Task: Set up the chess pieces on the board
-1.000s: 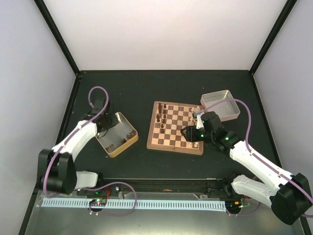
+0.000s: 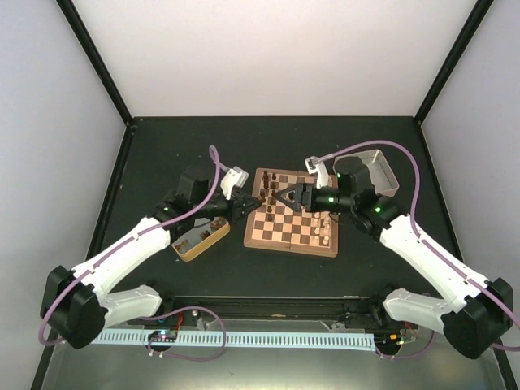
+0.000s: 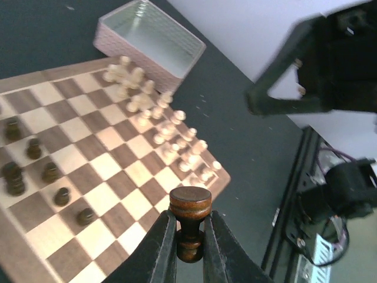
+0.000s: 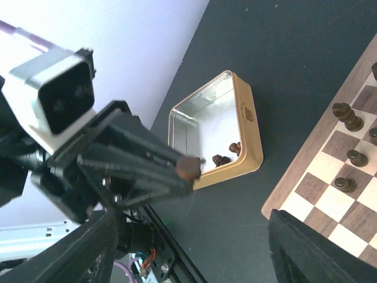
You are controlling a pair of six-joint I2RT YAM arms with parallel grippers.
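Note:
My left gripper [image 2: 258, 201] is shut on a dark brown chess piece [image 3: 190, 218], held upright at the board's lower right edge in the left wrist view. The chessboard [image 2: 276, 242] carries dark pieces [image 4: 354, 122] on its left side and several light pieces [image 3: 143, 118] along its right side. My right gripper [image 2: 286, 197] hangs above the board, part open and empty as far as shows, facing the left one; in the right wrist view its fingers are at the bottom corners.
The tan tray [image 4: 247, 130] with several dark pieces lies left of the board. An empty pale tray stands at the back right. Dark table is clear behind the board.
My left gripper has swung right from the tan tray to over the board with the piece. My right gripper has moved up-left, toward the left gripper.

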